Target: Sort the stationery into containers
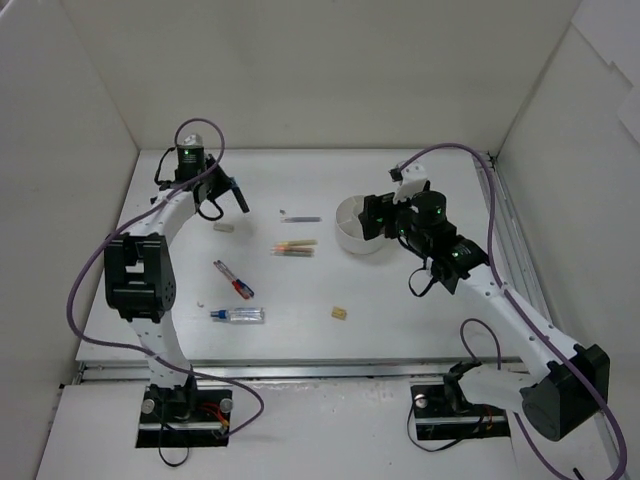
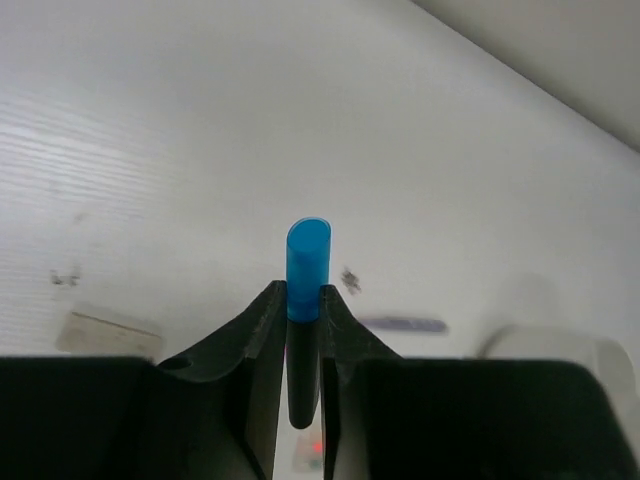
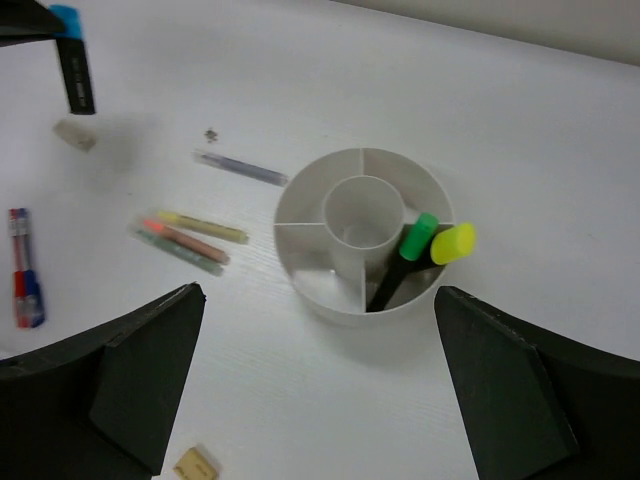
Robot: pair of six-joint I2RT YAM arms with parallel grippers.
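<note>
My left gripper is shut on a black marker with a blue cap [image 2: 308, 260], held above the table at the back left. My right gripper stands open over the front of the white divided container [image 3: 300, 270], which holds a green-capped marker [image 3: 418, 236] and a yellow-capped one [image 3: 452, 243]. Loose on the table lie a grey pen [image 3: 240, 168], several pale pens [image 3: 185, 240], red and blue pens [image 1: 234, 279], an eraser-like block [image 1: 224, 227], a tan block [image 1: 339, 312] and a clear blue-capped tube [image 1: 237, 315].
Walls border the white table [image 1: 180, 340] at the back and sides. Bare surface lies right of the container and across the front middle.
</note>
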